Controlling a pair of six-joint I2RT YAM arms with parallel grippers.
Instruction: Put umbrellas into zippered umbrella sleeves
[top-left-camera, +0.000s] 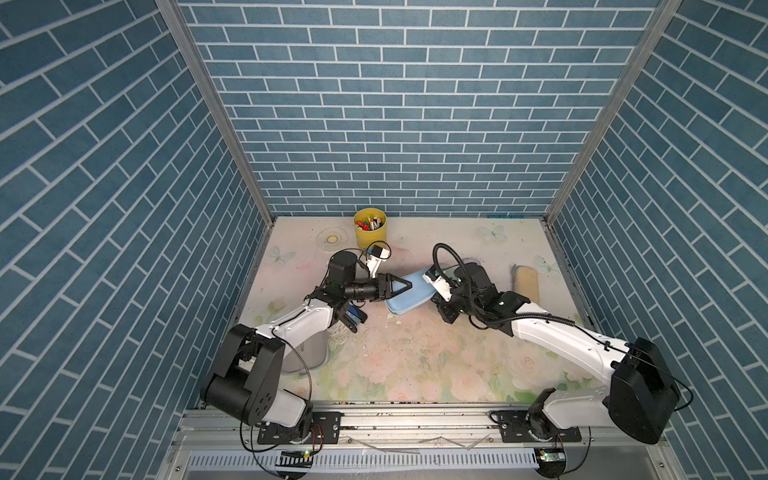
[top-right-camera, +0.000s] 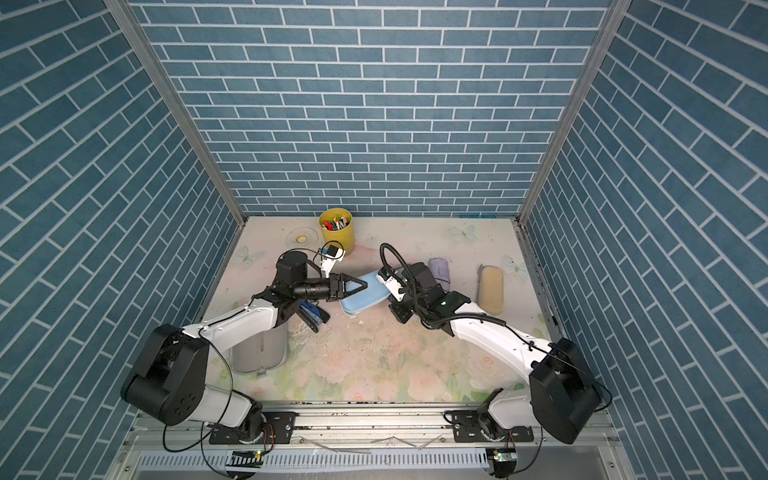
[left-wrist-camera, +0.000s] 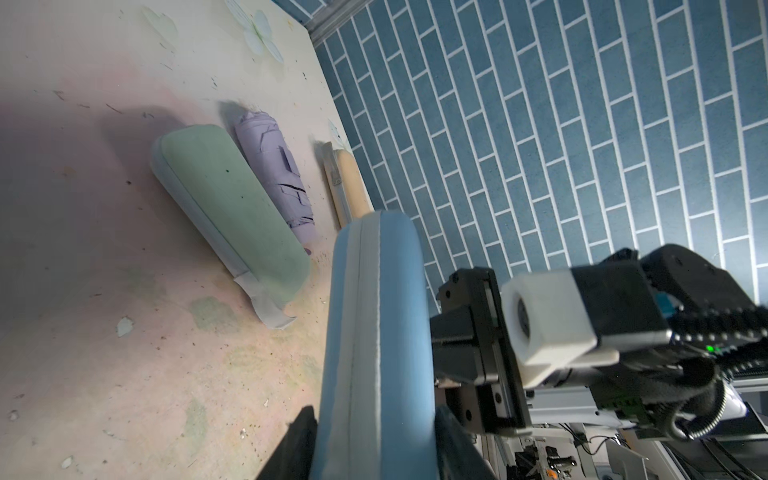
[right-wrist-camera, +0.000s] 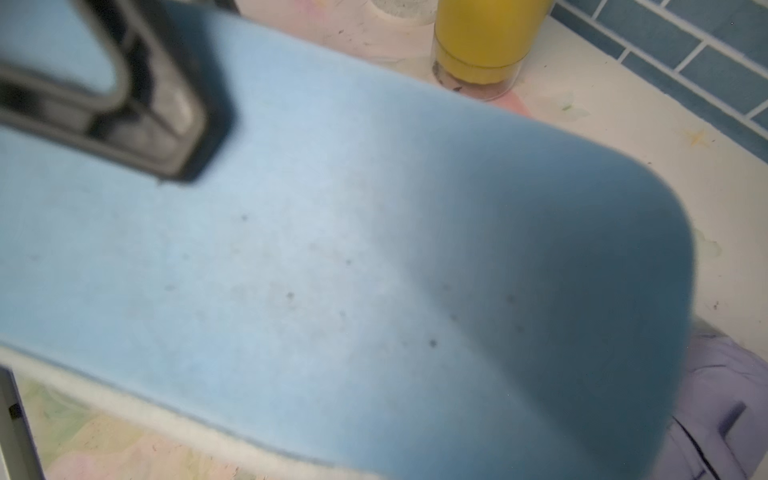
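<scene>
My left gripper (top-left-camera: 402, 287) is shut on a light blue zippered sleeve (left-wrist-camera: 398, 320), lifted off the table with its pale edge strip facing the left wrist camera. Close to the sleeve's far end is my right gripper (top-left-camera: 445, 309), shut; its fingertips are partly hidden behind the sleeve in the left wrist view, and nothing shows held. The blue side of the sleeve fills most of the right wrist view. On the table lie a green sleeve (left-wrist-camera: 236, 208) with a loose pale tab and, alongside it, a folded purple umbrella (left-wrist-camera: 273, 168).
A beige sleeve (top-right-camera: 490, 289) rests at the right. Beneath the left arm are a dark blue item (top-right-camera: 312, 313) and a grey sleeve (top-right-camera: 260, 349). A yellow cup (top-left-camera: 372, 233) of pens stands at the back. The front middle of the table is clear.
</scene>
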